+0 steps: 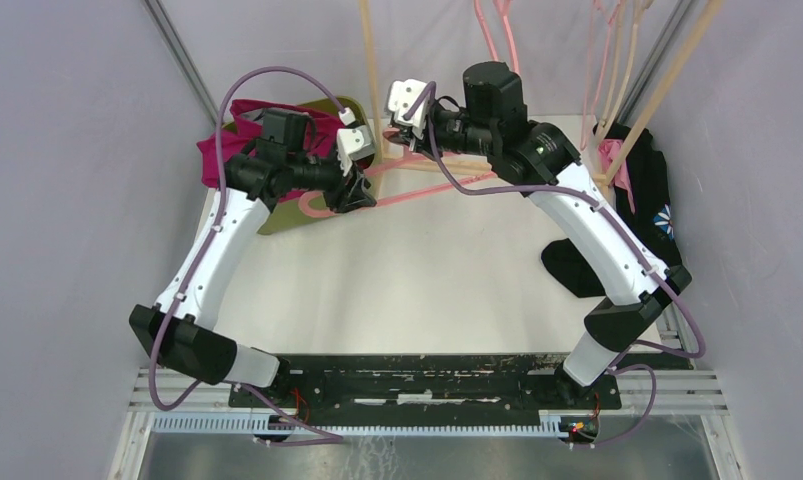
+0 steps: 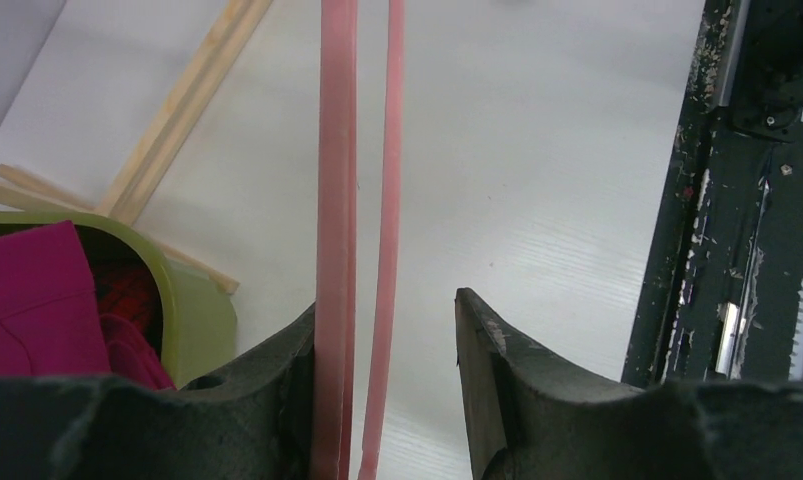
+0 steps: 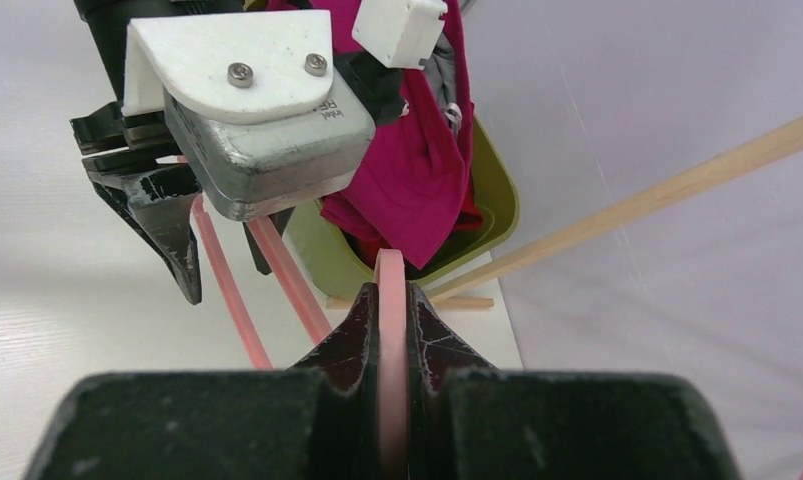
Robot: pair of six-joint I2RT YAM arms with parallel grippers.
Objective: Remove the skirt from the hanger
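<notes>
A pink hanger is held in the air between both arms, with no skirt visible on it. My right gripper is shut on the hanger. My left gripper is part open around the hanger's pink bars, which pass between its fingers in the left wrist view. A magenta garment lies in an olive bin at the back left, behind the left gripper.
Wooden rack bars and more pink hangers stand at the back right. Black cloth lies on the right of the white table, whose front middle is clear.
</notes>
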